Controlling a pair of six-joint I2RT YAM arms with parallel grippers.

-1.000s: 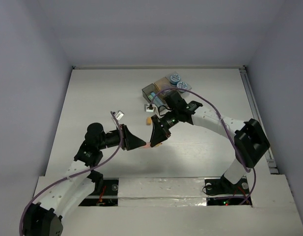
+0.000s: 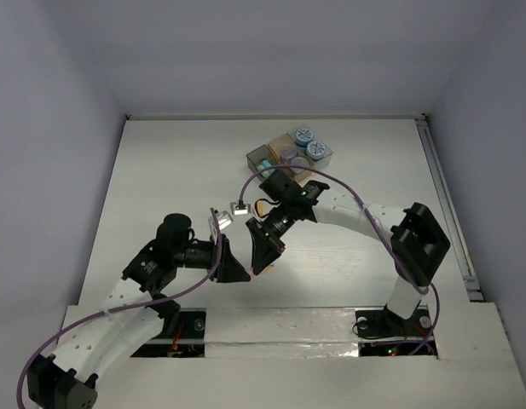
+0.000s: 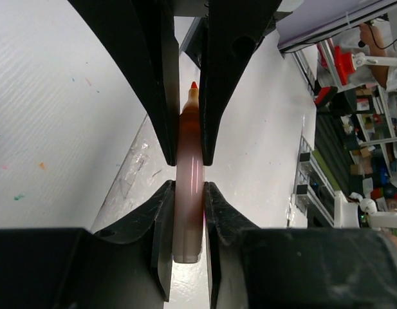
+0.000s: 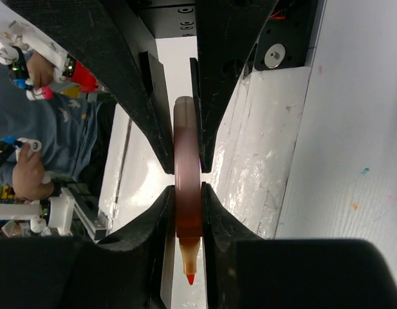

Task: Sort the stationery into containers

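A pink marker (image 3: 188,219) with an orange-red tip is between the two grippers, which meet low over the middle of the table. My left gripper is shut on its body, and in the left wrist view the tip points away, toward the other gripper. From the opposite side, my right gripper has its fingers on both sides of the marker near the tip end; whether they press on it cannot be told. Behind the right arm stands the group of containers, with an open compartment (image 2: 257,157) at its left.
Blue round-topped items (image 2: 315,149) occupy the back of the container group. A small orange item (image 2: 260,207) lies partly hidden beside the right wrist. The left half of the table (image 2: 173,170) is otherwise bare, as is its right rear. Purple cables drape along both arms.
Over the last second both grippers have come together and shifted toward the table's front; the right arm also moved left. The stretch of marker seen between them has shrunk.
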